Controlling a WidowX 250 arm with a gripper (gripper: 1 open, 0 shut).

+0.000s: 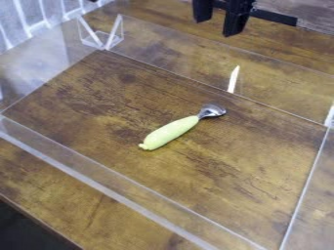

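Observation:
A spoon (171, 131) with a pale yellow-green handle and a metal head lies diagonally on the wooden floor of a clear-walled enclosure (78, 145). The black gripper (220, 21) is at the top edge of the camera view, open and well above and behind the spoon, apart from it. Only its lower part shows; the rest is out of frame.
Clear walls surround the spoon's area, with a small transparent bracket (101, 33) at the back left corner. A white railing (29, 18) stands at the upper left. The wooden surface around the spoon is free.

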